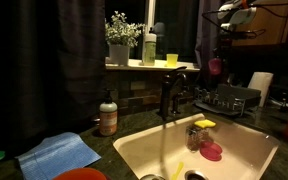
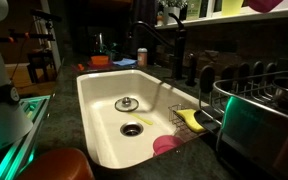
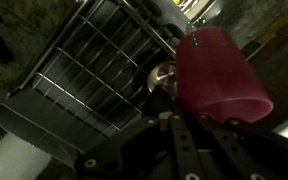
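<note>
A pinkish-red cup (image 3: 219, 75) fills the right of the wrist view, tilted, with its open mouth toward the lower right. My gripper is shut on it, though the fingertips are dark and hard to make out. In exterior view 1 the cup (image 1: 215, 66) hangs in front of the curtain, above the dish rack (image 1: 229, 100). A pink shape, likely the same cup (image 2: 268, 5), shows at the top right edge of exterior view 2. Below the gripper, the wire rack (image 3: 94, 65) looks mostly empty, with a shiny metal utensil (image 3: 162, 77) beside the cup.
The white sink (image 2: 99, 105) holds a pink dish (image 1: 212, 152), a lid (image 2: 127, 103) and a yellow item (image 2: 143, 118). A yellow sponge (image 2: 192, 118) rests in a wire caddy at its edge. The faucet (image 1: 166, 92) and a soap bottle (image 1: 108, 115) stand behind the sink.
</note>
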